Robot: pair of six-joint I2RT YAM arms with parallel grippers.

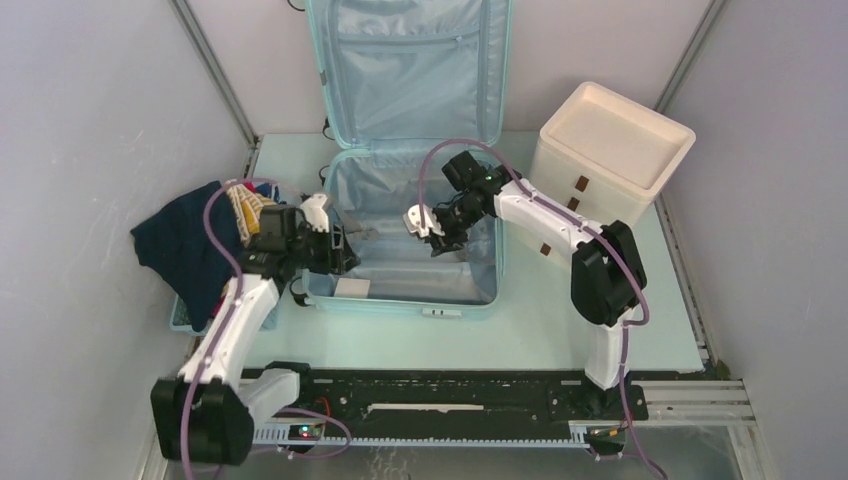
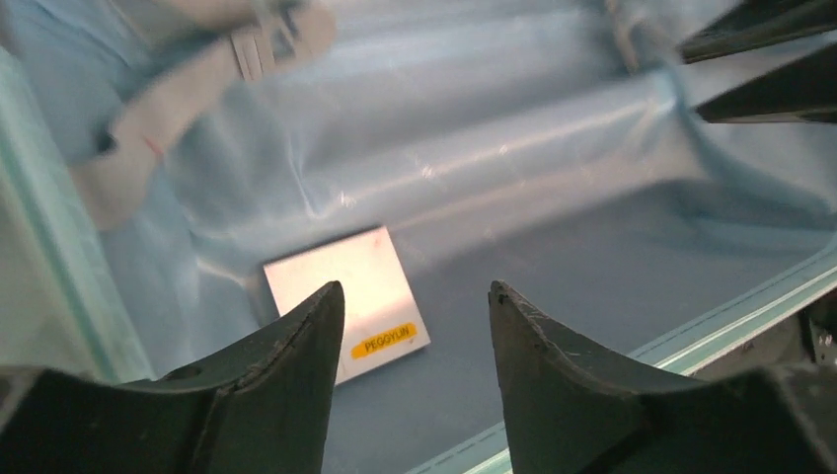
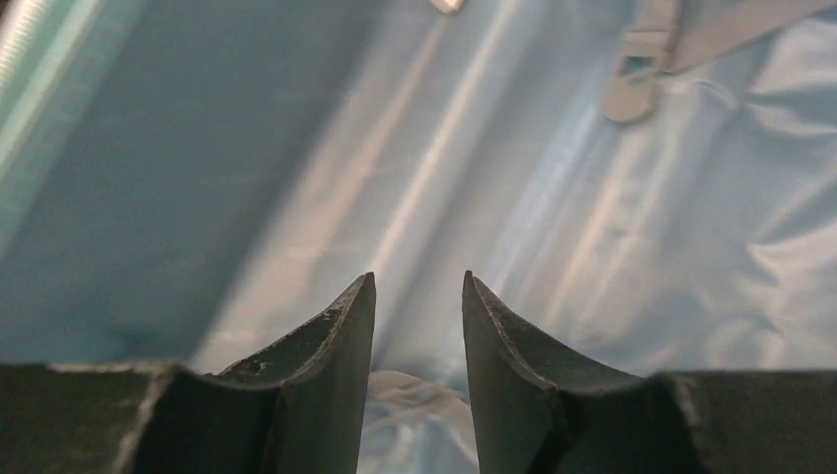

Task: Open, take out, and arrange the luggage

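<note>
The light-blue suitcase (image 1: 400, 285) lies open with its lid (image 1: 410, 70) standing at the back. Inside are grey straps (image 3: 637, 84) and a small white square box (image 2: 341, 281) with an orange label, near the front left corner. My left gripper (image 1: 340, 255) hangs over the suitcase's left part, above that box, fingers apart with nothing between them. My right gripper (image 1: 435, 235) hangs over the middle-right interior, also open and empty.
A pile of clothes, navy (image 1: 180, 245) and yellow-striped, lies in a blue container at the left. A white drawer unit (image 1: 610, 145) stands at the back right. The table's front strip is clear.
</note>
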